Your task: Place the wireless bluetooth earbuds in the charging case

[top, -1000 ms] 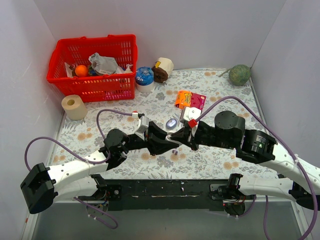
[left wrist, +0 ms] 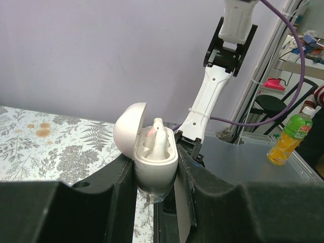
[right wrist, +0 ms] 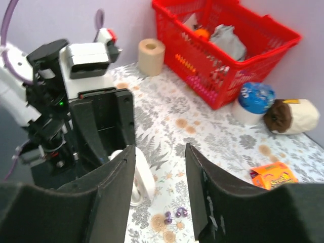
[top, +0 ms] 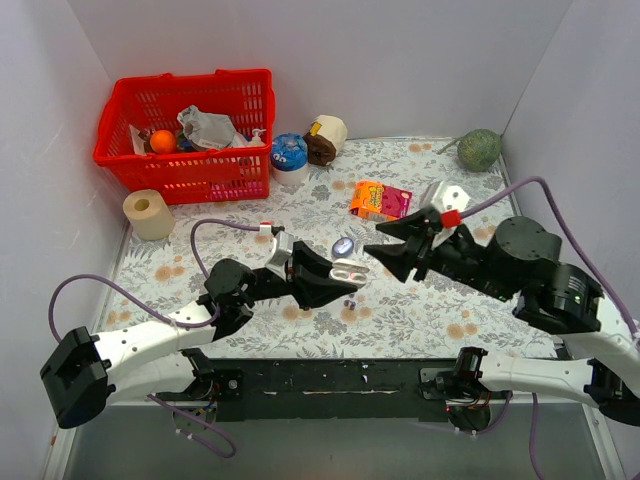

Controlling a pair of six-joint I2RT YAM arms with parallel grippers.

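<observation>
The white charging case (left wrist: 153, 169) is in my left gripper (top: 338, 277), which is shut on it. Its lid (left wrist: 128, 130) stands open, and a white earbud (left wrist: 161, 142) shows in the case with its top sticking up. Whether it is fully seated cannot be told. To the right of the case and apart from it, my right gripper holds its fingers spread, with nothing between them. Two small dark purple pieces (right wrist: 180, 212) lie on the cloth below the case; I cannot tell what they are.
A small silver-purple round object (top: 343, 247) lies just behind the case. Farther back are an orange snack packet (top: 368, 198), a blue-topped jar (top: 289, 158) and a red basket (top: 180, 180). The right side of the patterned cloth (top: 450, 310) is clear except for a round green object at the back.
My right gripper was at the case about a second ago; now it has drawn away to the right and opened, leaving the case in plain view. The left arm has stayed put.
</observation>
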